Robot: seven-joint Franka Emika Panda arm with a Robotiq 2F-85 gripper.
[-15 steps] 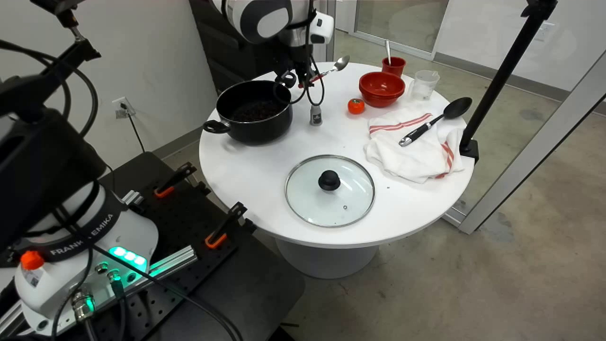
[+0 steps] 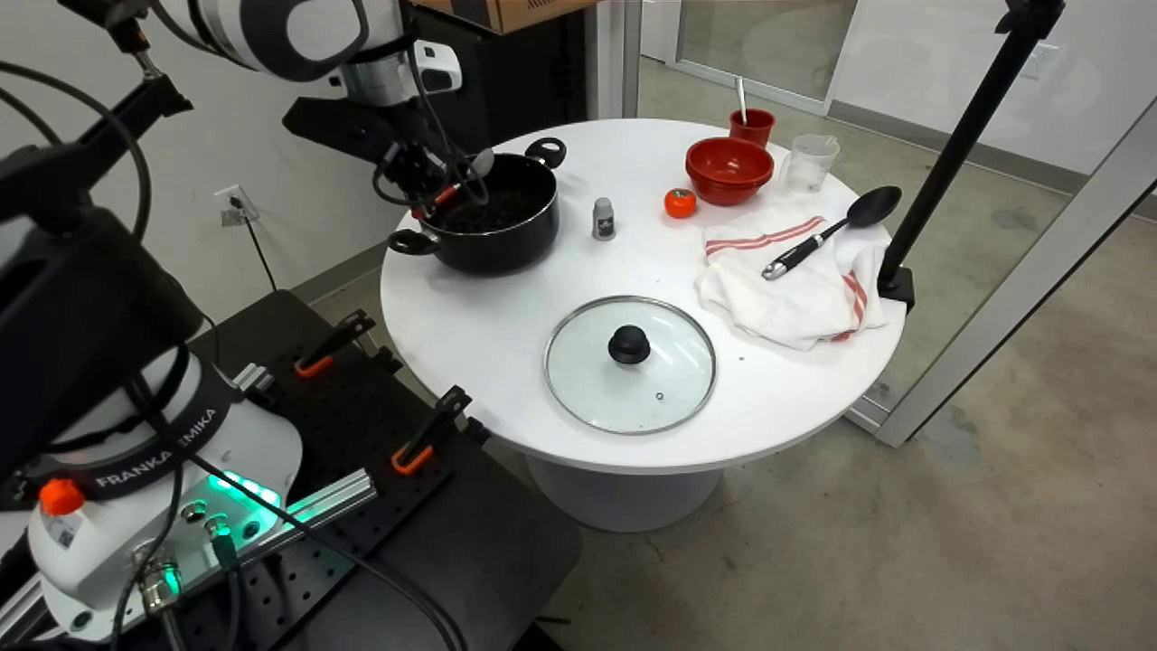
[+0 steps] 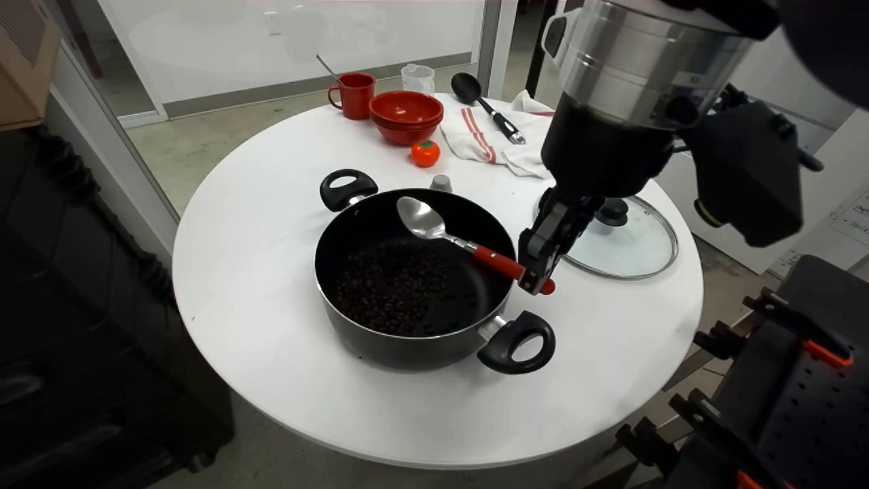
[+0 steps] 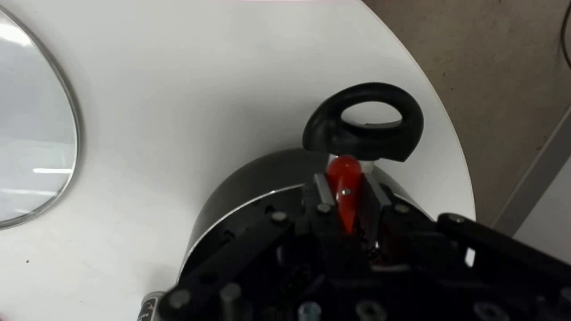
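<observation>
A metal spoon with a red handle (image 3: 497, 261) is gripped by its handle in my gripper (image 3: 533, 273). In exterior view 2 its bowl (image 3: 420, 216) appears over the black pot (image 3: 383, 350), with the handle crossing the rim toward the near side handle. Dark beans (image 3: 379, 285) lie on the pot's floor. From the wrist, the red handle end (image 4: 345, 174) shows between the two fingers, close to the pot's black side handle (image 4: 369, 140). The spoon bowl (image 2: 482, 163) looks above the pot in exterior view 1; whether it touches anything I cannot tell.
A glass lid (image 2: 631, 380) lies flat at the table's front. A grey shaker (image 2: 603, 219) stands beside the pot. Farther off are a tomato (image 2: 680, 202), red bowls (image 2: 729, 174), a red mug (image 2: 751, 127), a clear cup (image 2: 810, 163) and a black spoon (image 2: 830, 233) on a towel (image 2: 792, 304).
My gripper has moved left in exterior view 1, carrying the spoon from beyond the shaker, beside the pot, to over the pot. The pot and lid have stayed put.
</observation>
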